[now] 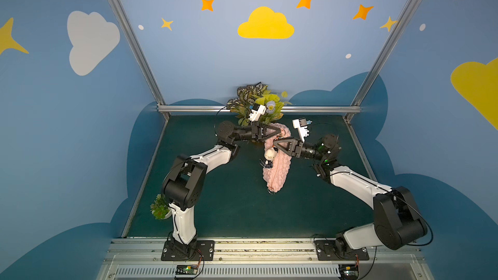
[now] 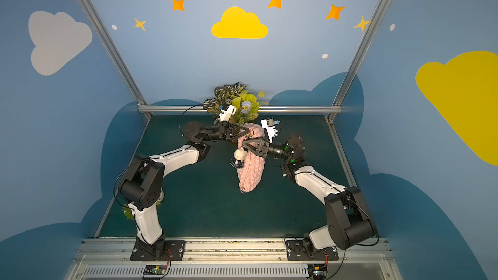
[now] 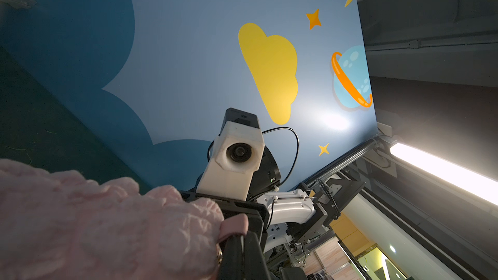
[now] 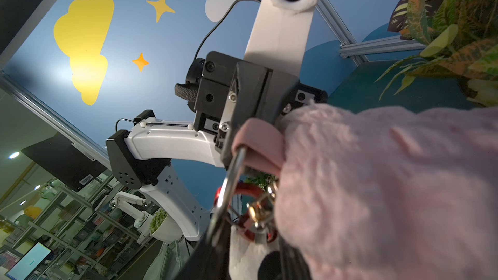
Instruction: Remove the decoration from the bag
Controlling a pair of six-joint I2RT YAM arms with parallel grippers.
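A fluffy pink bag (image 1: 278, 173) lies lengthwise mid-table. Near its far end, my left gripper (image 1: 280, 131) is shut; in the left wrist view its fingertips meet at a thin pink tab (image 3: 233, 226) of the bag. That tab (image 4: 261, 142) carries a silver metal ring (image 4: 228, 189) in the right wrist view. The decoration, a pale figure with dark parts (image 1: 270, 154), lies along the bag's left side. Over it, my right gripper (image 1: 275, 146) has its fingers apart, with the decoration's white-and-black part (image 4: 241, 256) and red-and-gold fittings (image 4: 254, 212) around the gap. Whether they touch is unclear.
Leafy plants (image 1: 251, 101) stand against the back wall behind the bag. A small potted plant (image 1: 159, 207) is at the front left, near the left arm. The table's front middle (image 1: 259, 217) is clear.
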